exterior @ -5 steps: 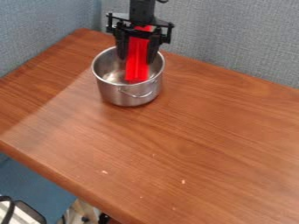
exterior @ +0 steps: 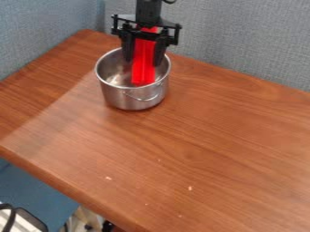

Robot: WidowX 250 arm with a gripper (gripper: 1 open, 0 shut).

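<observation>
A tall red block (exterior: 143, 65) stands upright inside a steel pot (exterior: 121, 93) near the back left of the wooden table. My black gripper (exterior: 144, 41) comes down from the top and is shut on the upper part of the block, just above the pot's rim. The block's lower end is partly hidden by the pot's front wall.
The wooden table (exterior: 194, 163) is clear to the right and in front of the pot. Grey padded walls (exterior: 242, 45) bound it at the back and left. Some small items lie off the table at the lower left.
Very little differs from a second ago; the gripper and red block have shifted only very slightly.
</observation>
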